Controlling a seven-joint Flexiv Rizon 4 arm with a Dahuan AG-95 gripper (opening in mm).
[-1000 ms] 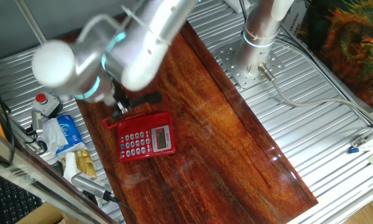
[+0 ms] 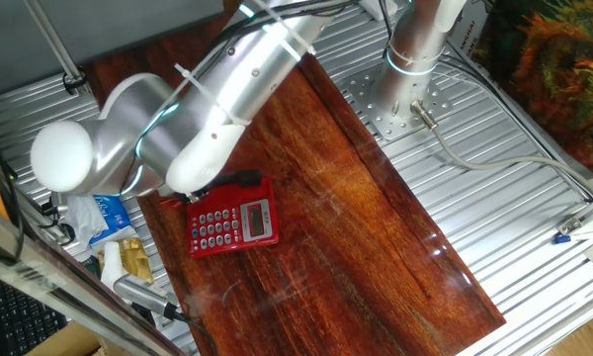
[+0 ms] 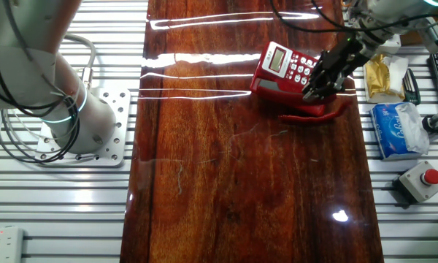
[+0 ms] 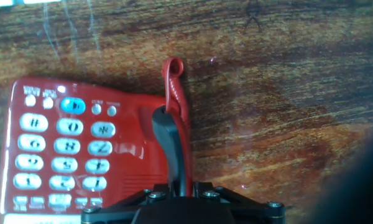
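Observation:
A red desk phone (image 2: 231, 217) with a grey keypad and small display lies on the dark wooden board. My gripper is over the phone's cradle side, beside the keypad. In the wrist view, a dark strip (image 4: 169, 140) lies close along a narrow red strip, the black underside and red back of the handset (image 4: 179, 99) seen on edge. The fingertips cannot be made out there, so whether the fingers are shut on the handset is unclear. From the opposite side, the gripper (image 3: 313, 93) reaches down onto the phone (image 3: 285, 66), hiding part of its keypad edge. A curved red piece (image 3: 317, 118) shows just beside the phone.
Beyond the board's edge are a blue tissue pack (image 3: 396, 131), a yellow packet (image 3: 378, 75) and a red-topped button box (image 3: 423, 181). Cables hang along the arm. Most of the wooden board (image 3: 219, 183) is bare.
My gripper has come down onto the phone's cradle side, and the arm has shifted toward the board's left edge in exterior view 1. The phone's base has not visibly moved.

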